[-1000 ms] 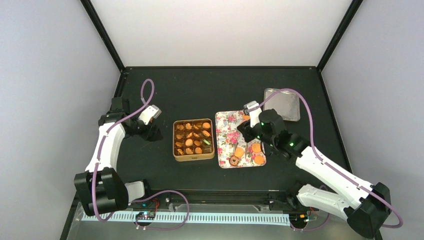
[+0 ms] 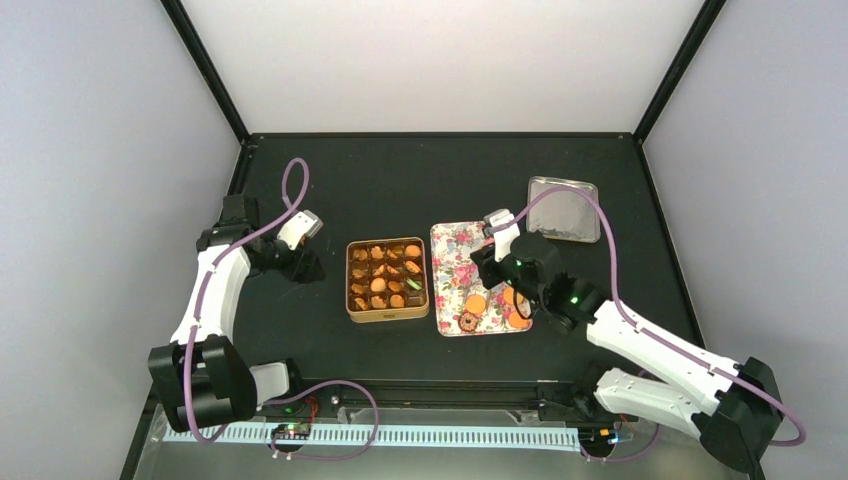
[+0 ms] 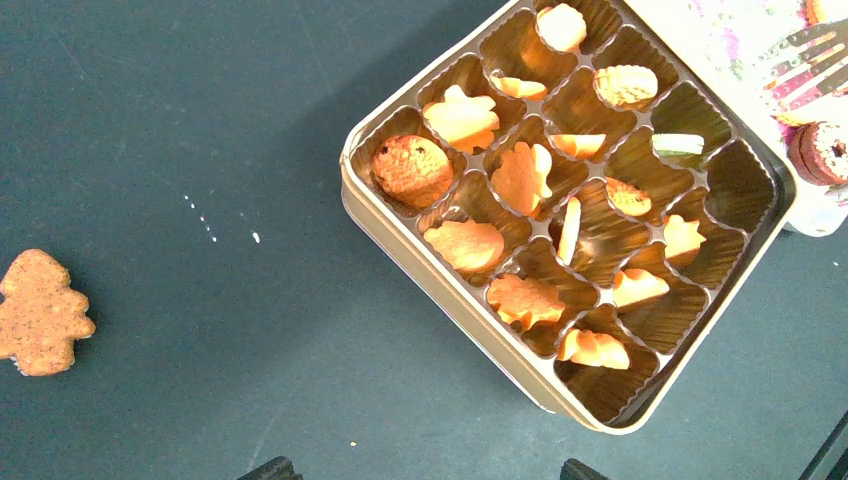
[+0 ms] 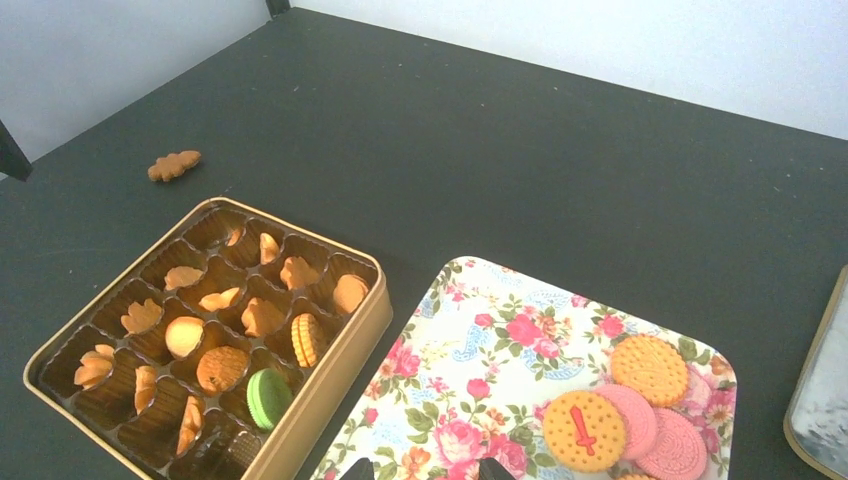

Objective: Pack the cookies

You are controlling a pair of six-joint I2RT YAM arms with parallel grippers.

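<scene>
The gold box point(image 2: 348, 280) sits mid-table with cookies in most of its compartments, among them a green cookie point(image 4: 268, 398). In the left wrist view, the corner compartment by the plate looks empty. On the flowered plate point(image 4: 430, 310) lie orange crackers point(image 4: 585, 430), pink cookies point(image 4: 672, 443) and a brown ring cookie point(image 3: 825, 152). A brown tree-shaped cookie point(image 3: 42, 312) rests alone on the table left of the box. My left gripper is open, nothing between its tips. My right gripper is over the plate; its grasp lies below the view's edge.
A silver tray-like lid point(image 2: 565, 210) lies behind and right of the plate. Slatted metal tips point(image 3: 808, 62) of a utensil in the right gripper show over the plate in the left wrist view. The table behind the box and plate is otherwise clear.
My right gripper has shifted slightly over the plate, now covering the cookie at the plate's back right that showed before. The left arm and box look unmoved.
</scene>
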